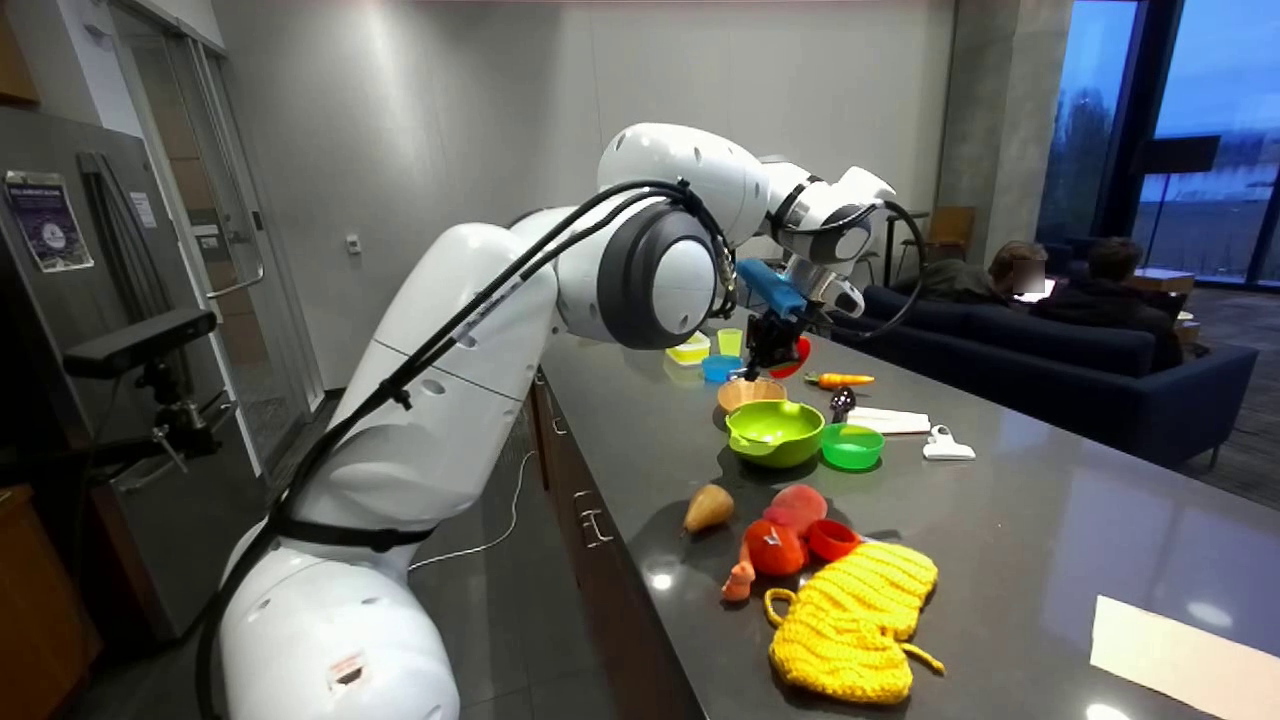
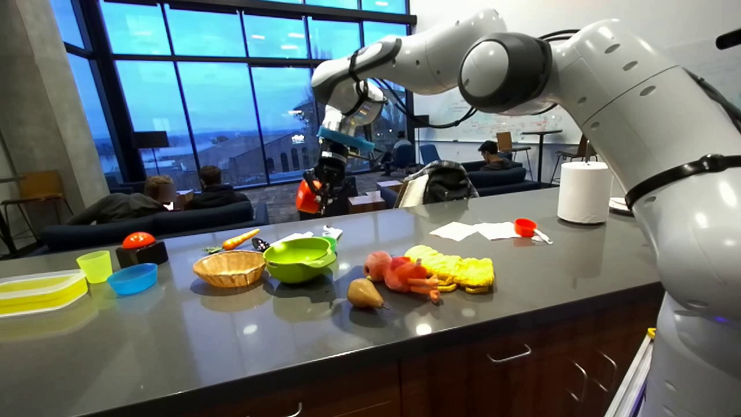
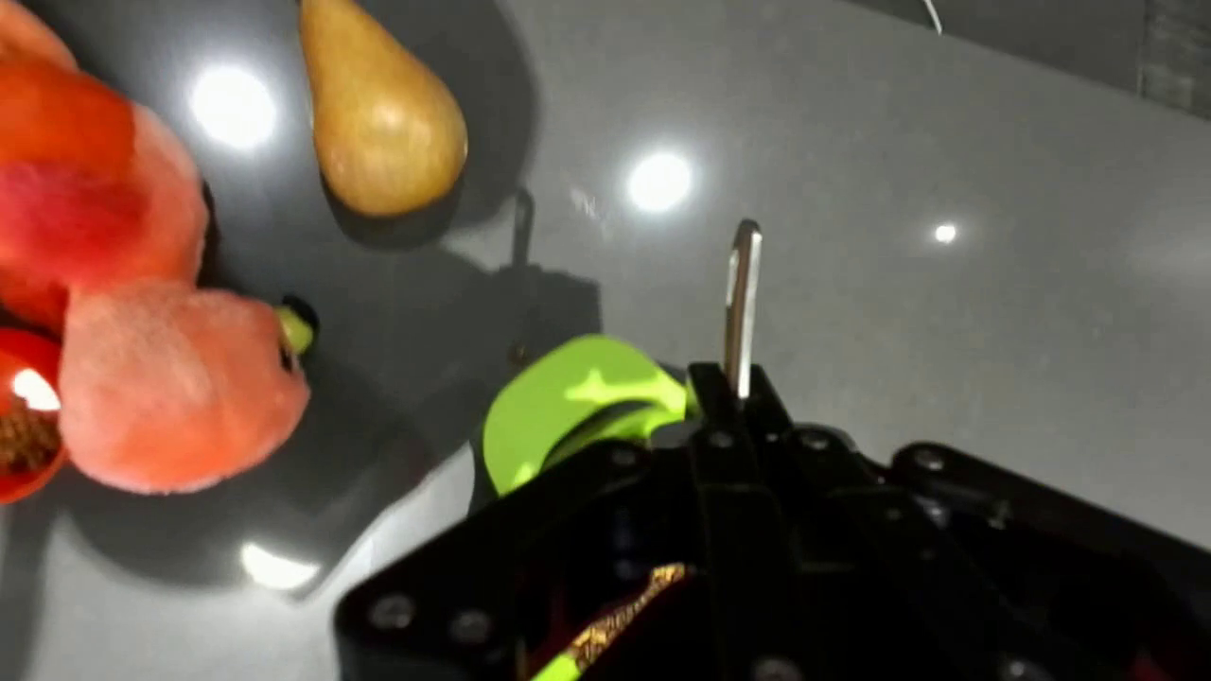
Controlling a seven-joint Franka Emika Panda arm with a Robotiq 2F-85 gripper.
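Note:
My gripper (image 1: 768,355) is up above the counter, shut on the handle of a red utensil (image 2: 307,197). In the wrist view, a thin metal handle (image 3: 743,306) sticks out from between the fingertips. The utensil's red part shows beside the gripper in exterior view 1, but its full shape is hard to tell. Below stands a lime-green bowl (image 1: 776,432), with a wicker basket (image 2: 230,269) beside it. Only a rim piece of the bowl shows past the gripper in the wrist view.
A pear (image 1: 709,508), red and pink plush items (image 2: 396,270) and a yellow knitted cloth (image 1: 859,618) lie nearer the camera. A small green bowl (image 1: 852,446), a carrot (image 2: 241,239) and a blue bowl (image 2: 132,278) stand around. The counter's right front has a sheet of paper on it in exterior view 1.

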